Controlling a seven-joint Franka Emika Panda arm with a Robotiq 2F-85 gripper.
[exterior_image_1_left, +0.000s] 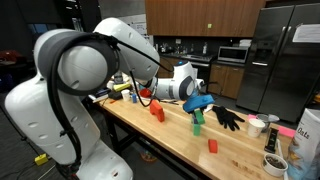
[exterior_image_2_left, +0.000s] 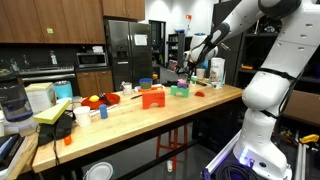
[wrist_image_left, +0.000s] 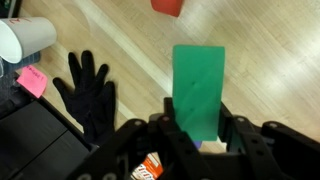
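My gripper is shut on a green block (wrist_image_left: 197, 85), which juts out from between the dark fingers in the wrist view. In exterior view 1 the gripper (exterior_image_1_left: 198, 111) points down over the middle of the table, with the held green block (exterior_image_1_left: 197, 117) at its tip. Right below shows another green piece (exterior_image_1_left: 196, 130); whether the two touch is too small to tell. A bit of something purple (wrist_image_left: 213, 146) peeks out near the fingers in the wrist view, mostly hidden.
A black glove (wrist_image_left: 90, 95) and a white cup (wrist_image_left: 27, 38) lie to one side. A red block (wrist_image_left: 167, 5) rests on the table, near its front edge. Bowls (exterior_image_1_left: 274, 164) stand at the right; larger red blocks (exterior_image_1_left: 153, 110) stand leftward. Wood with a glove, a red block and other things on it surrounds the gripper.
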